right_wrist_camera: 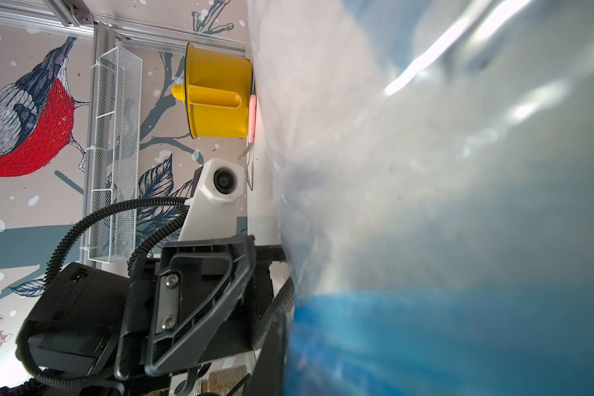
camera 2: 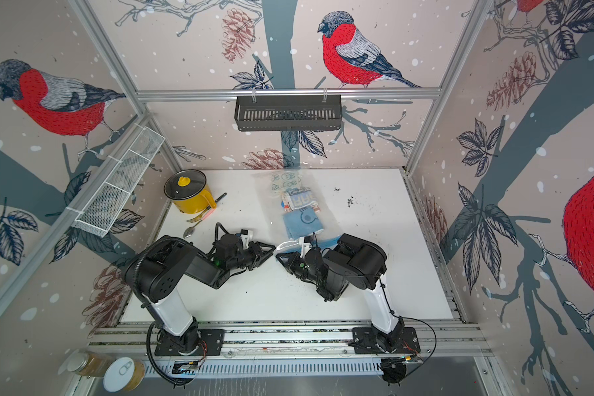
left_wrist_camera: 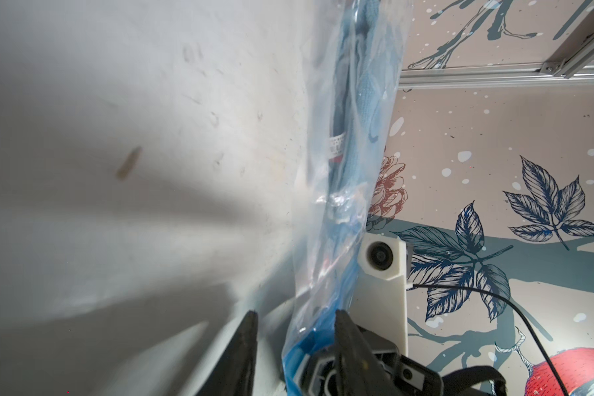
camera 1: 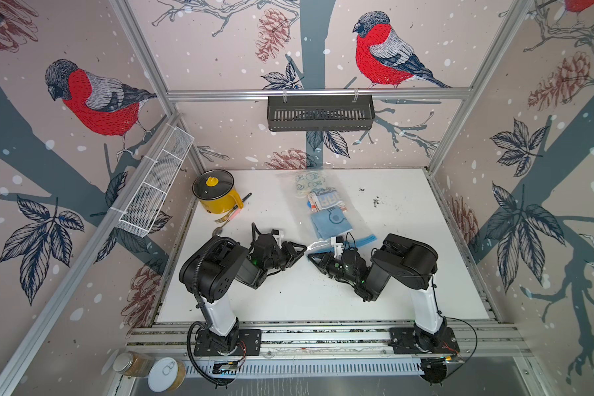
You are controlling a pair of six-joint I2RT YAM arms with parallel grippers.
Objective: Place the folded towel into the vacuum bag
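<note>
The folded blue towel [camera 1: 331, 223] lies flat within the outline of the clear vacuum bag [camera 1: 351, 210], whose blue-edged mouth faces me. In the left wrist view, clear plastic covers the towel [left_wrist_camera: 369, 105]. My right gripper [camera 1: 315, 258] is shut on the bag's mouth edge; its pinch is mostly hidden behind plastic in the right wrist view, where the blue strip [right_wrist_camera: 442, 343] hangs close to the lens. Just left of that edge, my left gripper [camera 1: 301, 249] stands part open, its fingers [left_wrist_camera: 241, 349] apart. Nothing shows clearly held between them.
A yellow pot [camera 1: 216, 191] stands at the back left, with a spoon [camera 1: 217, 231] and other utensils beside it. A dark basket [camera 1: 320, 115] hangs on the back wall, and a white wire rack [camera 1: 155, 181] on the left. The table's right side is clear.
</note>
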